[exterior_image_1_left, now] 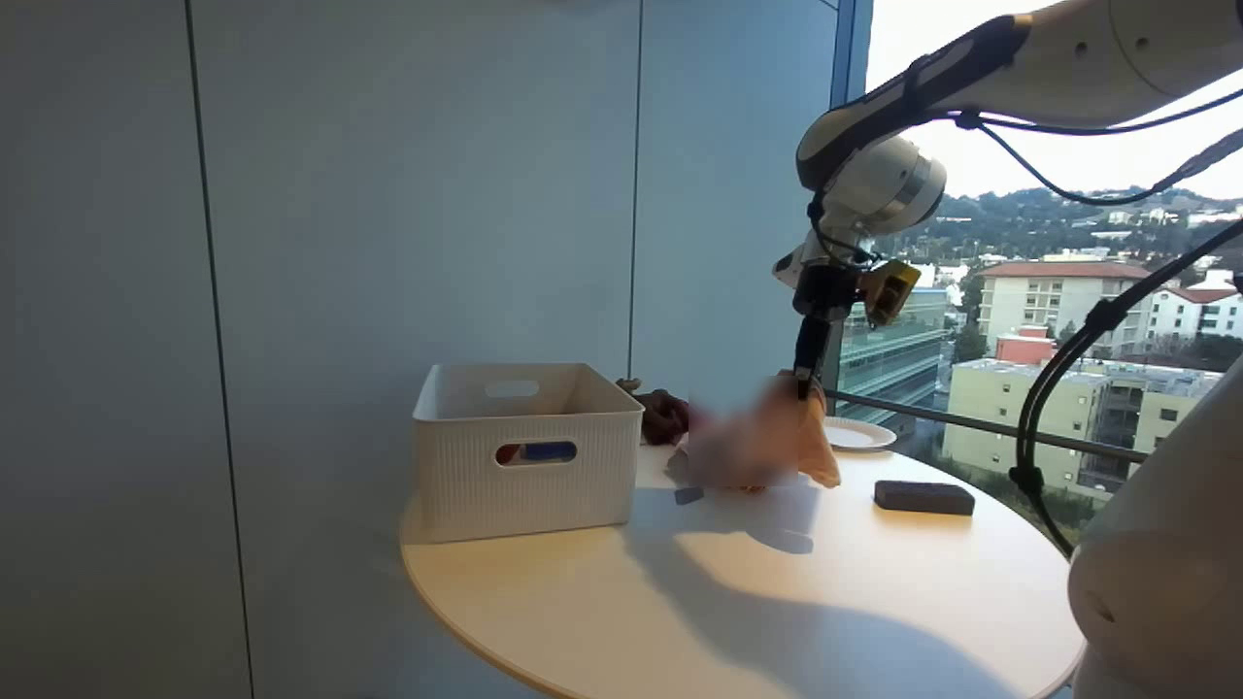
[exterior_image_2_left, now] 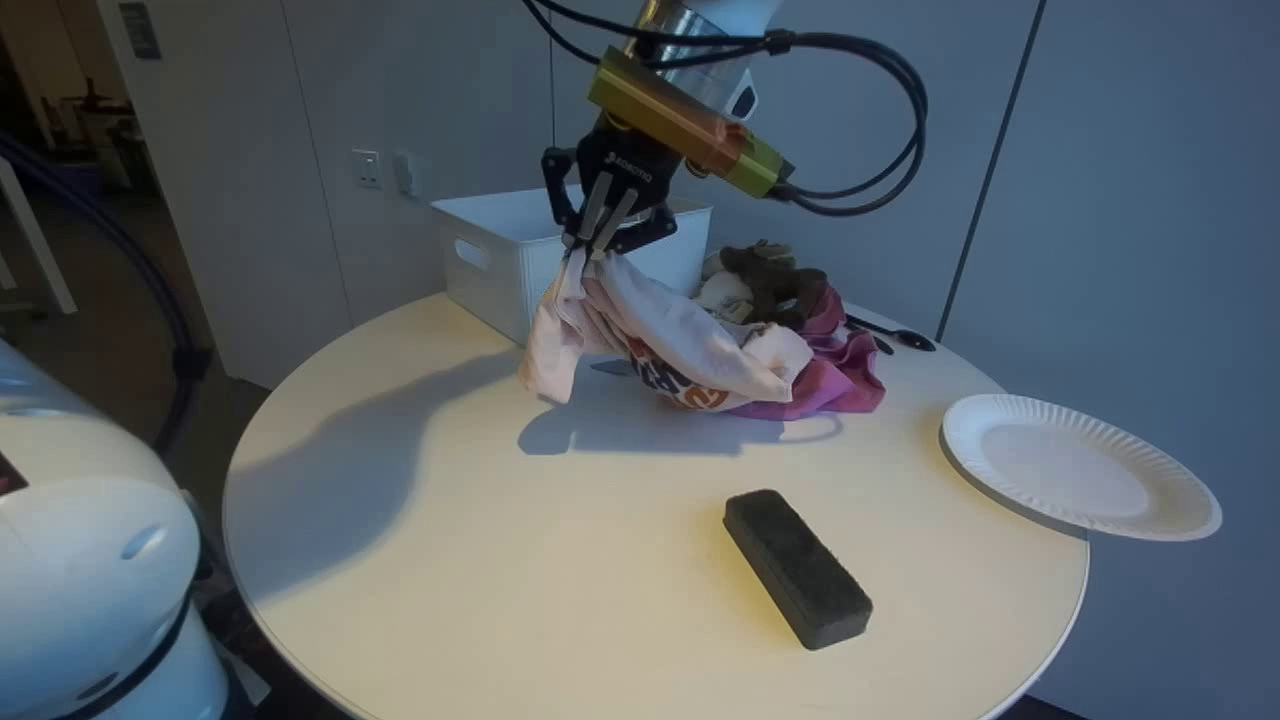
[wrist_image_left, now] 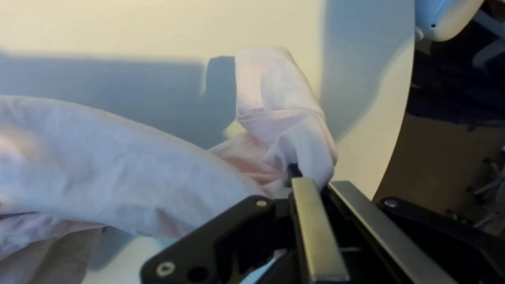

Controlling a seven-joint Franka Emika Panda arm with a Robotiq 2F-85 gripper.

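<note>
A pale pink cloth (exterior_image_2_left: 684, 330) with dark and orange lettering is pinched at one end by my gripper (exterior_image_2_left: 590, 250), which is shut on it a little above the table. The rest of the cloth (exterior_image_1_left: 734, 449) slopes away and rests beside a magenta cloth (exterior_image_2_left: 846, 372); exterior view 1 shows it blurred. In the wrist view, the pale cloth (wrist_image_left: 118, 161) stretches left from my fingers (wrist_image_left: 315, 227), with a folded end hanging beyond them. Its lower parts are partly hidden under its own folds.
A white bin (exterior_image_1_left: 530, 478) with something blue inside stands at the table's left. A brown plush-like item (exterior_image_2_left: 774, 282) and a black spoon (exterior_image_2_left: 912, 341) lie at the back. A dark eraser-like block (exterior_image_2_left: 798, 570) and a white paper plate (exterior_image_2_left: 1068, 462) occupy the other side. The table front is clear.
</note>
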